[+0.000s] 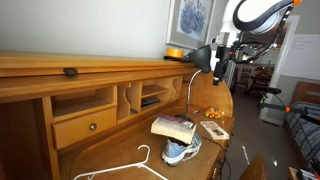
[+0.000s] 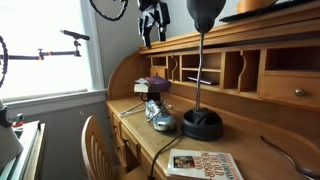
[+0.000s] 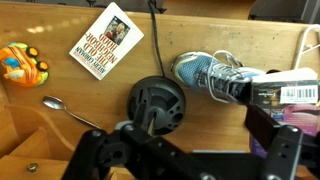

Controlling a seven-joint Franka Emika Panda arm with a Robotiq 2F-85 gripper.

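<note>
High above the desk, my gripper points down with nothing held. In the wrist view the gripper has its dark fingers spread wide, the left one overlapping the black lamp base. A blue-grey shoe with pale laces lies ahead of the gap. Right of it a thick book or box is partly covered by the right finger; exterior view 1 shows this block resting against or on the shoe, though the contact is unclear.
The lamp's pole and shade rise close to my arm. Also on the desk are a paperback book, a spoon, an orange patterned object and a white hanger. Wooden cubbies line the back.
</note>
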